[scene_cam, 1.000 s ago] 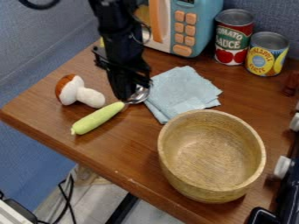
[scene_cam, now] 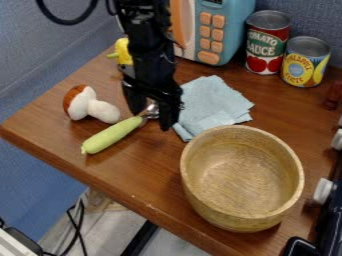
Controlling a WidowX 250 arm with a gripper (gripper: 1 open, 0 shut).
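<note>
My black gripper [scene_cam: 151, 108] hangs low over the table, around a shiny metal piece, possibly a spoon, that lies by a light blue cloth [scene_cam: 214, 105]. Whether its fingers are closed on it I cannot tell. The metal piece's pale green handle [scene_cam: 110, 136] lies just to the lower left, and a brown-and-white mushroom toy [scene_cam: 94, 106] further left. A wooden bowl [scene_cam: 242, 178] sits to the right front.
A tomato sauce can [scene_cam: 265, 48], a yellow can [scene_cam: 305, 65] and a blue toy microwave [scene_cam: 214, 25] stand at the back. A yellow object [scene_cam: 120, 50] is behind my arm. The table's left edge is near the mushroom.
Over the last second my gripper has moved lower and slightly toward the front, over the metal piece. The objects on the table look unmoved.
</note>
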